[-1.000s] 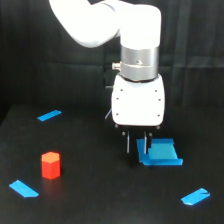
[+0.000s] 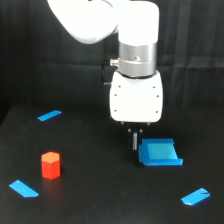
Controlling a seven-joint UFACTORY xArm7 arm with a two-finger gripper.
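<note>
My gripper (image 2: 136, 142) points down just left of the blue square tray (image 2: 161, 156), near its left edge. Its dark fingers now stand close together, and no object shows between them. Whether the fingertips touch the table or the tray's edge cannot be made out. A red-orange six-sided block (image 2: 50, 165) rests on the dark table at the left, well apart from the gripper.
Flat blue strips lie on the table: one at the far left (image 2: 49, 115), one at the near left (image 2: 23, 188) and one at the near right (image 2: 195, 197). Dark table between block and tray is clear.
The fingers stood apart a second ago and are now close together. The hand has shifted very slightly left and up. The block, tray and strips have stayed in place.
</note>
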